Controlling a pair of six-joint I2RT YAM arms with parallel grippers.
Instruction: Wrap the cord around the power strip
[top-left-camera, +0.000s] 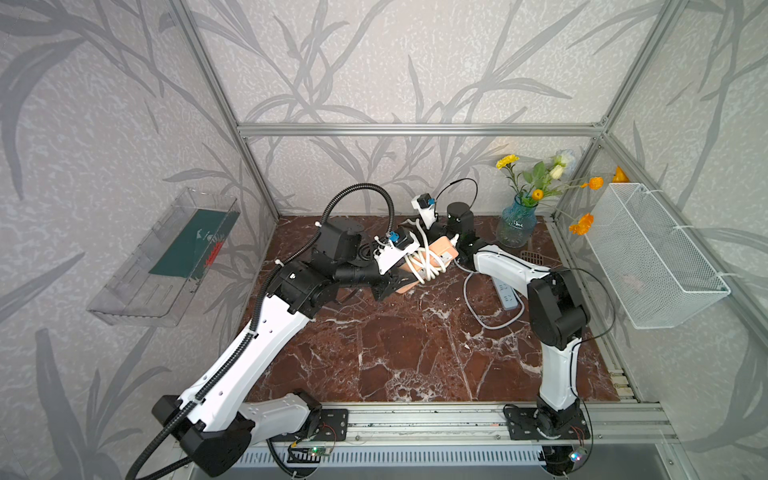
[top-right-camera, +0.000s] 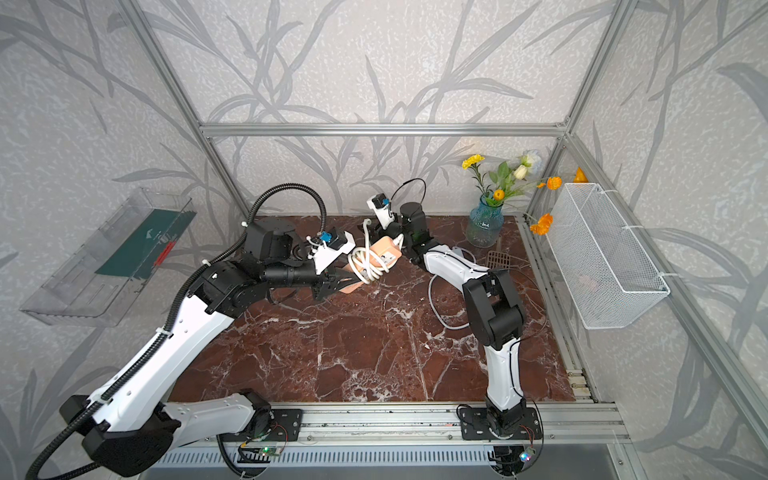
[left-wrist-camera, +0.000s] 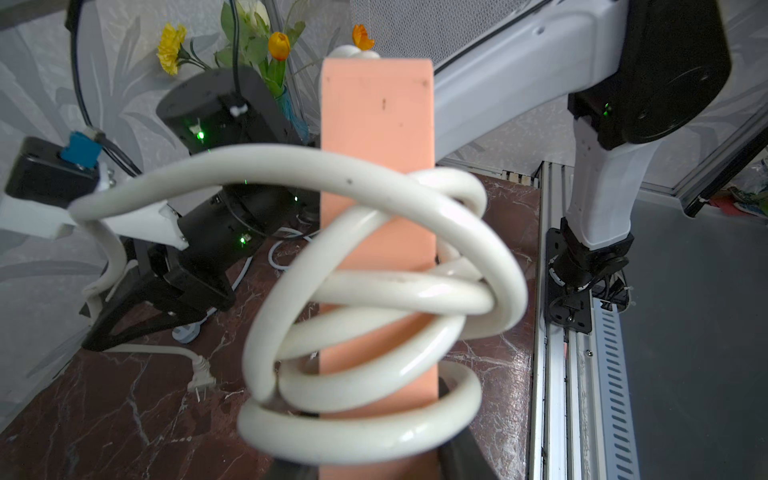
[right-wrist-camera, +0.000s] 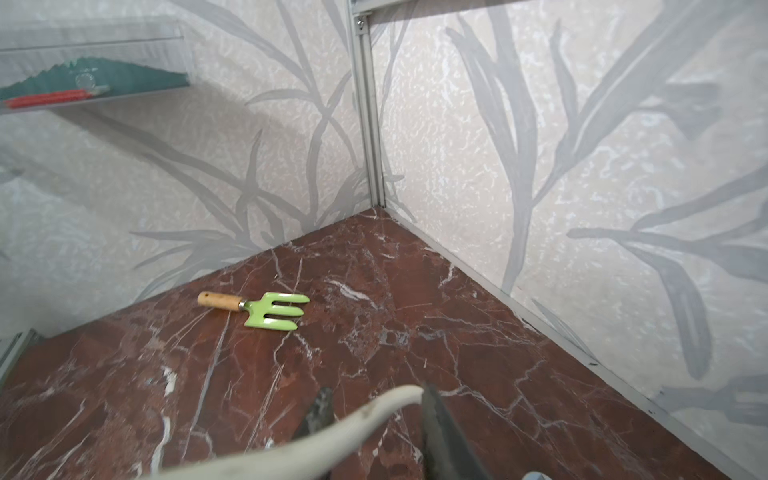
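Note:
My left gripper (top-left-camera: 392, 280) is shut on a peach power strip (left-wrist-camera: 376, 104), held up near the middle, with several crossed loops of thick white cord (left-wrist-camera: 400, 296) round it. Beyond it, at the back, my right gripper has its fingers apart; a length of the white cord (right-wrist-camera: 328, 440) crosses between them, and I cannot tell whether it is pinched. In the left wrist view a white plug (left-wrist-camera: 200, 376) hangs from the cord below my right gripper.
A second, grey power strip (top-left-camera: 506, 294) with its cord lies on the right. A vase of flowers (top-left-camera: 516, 224) stands at the back right, a garden fork (right-wrist-camera: 272, 312) in a corner. The front middle of the table is clear.

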